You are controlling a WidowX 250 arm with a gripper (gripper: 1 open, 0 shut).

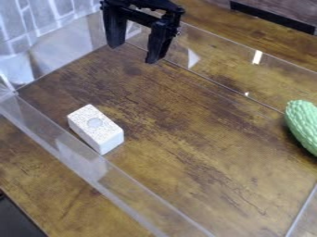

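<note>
The black gripper [136, 46] hangs at the top centre, open, its two fingers spread wide with nothing between them. A white speckled block [96, 129] with a round mark on top lies on the wooden surface at the lower left, apart from the gripper. A green bumpy vegetable-like object [301, 125] lies at the right edge, partly cut off by the frame.
Clear low walls [46, 130] surround the wooden work area. The middle of the wooden floor [186, 130] is bare. A pale cloth or curtain [31, 28] is at the upper left.
</note>
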